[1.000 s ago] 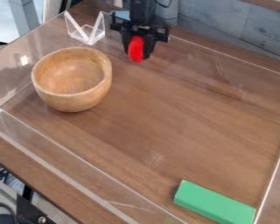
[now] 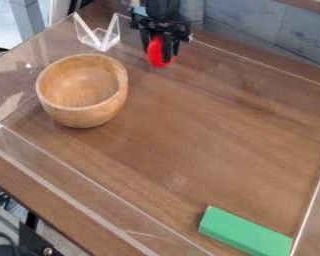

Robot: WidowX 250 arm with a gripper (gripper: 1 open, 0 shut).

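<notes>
My black gripper [image 2: 160,38] is at the top centre of the camera view, above the back of the table, shut on a red object [image 2: 157,53] that hangs below it. A round wooden bowl [image 2: 81,105] sits on the left of the table, below and to the left of the gripper. A green block [image 2: 244,232] lies at the front right. The gripper's fingertips are small and partly hidden by the red object.
A clear angular plastic item [image 2: 99,36] stands left of the gripper. A grey back wall [image 2: 263,40] borders the wooden table [image 2: 203,130], whose middle is clear.
My gripper and the red object have shifted very slightly upward in the picture. The bowl and the green block have not moved.
</notes>
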